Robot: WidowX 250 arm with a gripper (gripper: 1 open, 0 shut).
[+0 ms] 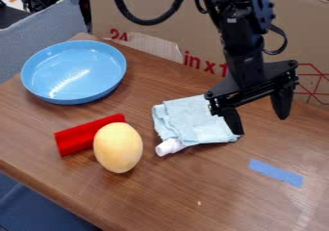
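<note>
My black gripper (pixel 256 108) is raised over the right part of the table, its fingers apart, just right of and above a folded pale blue cloth (pixel 193 119). A small white cylinder (pixel 168 147) lies at the cloth's lower left edge. Left of these are a red cylinder (pixel 88 133) lying on its side and a yellow egg-shaped object (pixel 118 147). A blue bowl (pixel 73 71) sits at the back left.
A cardboard box wall (pixel 167 42) runs along the back. A blue strip (pixel 275 173) lies at the right. The front right of the wooden table (pixel 206 196) is clear.
</note>
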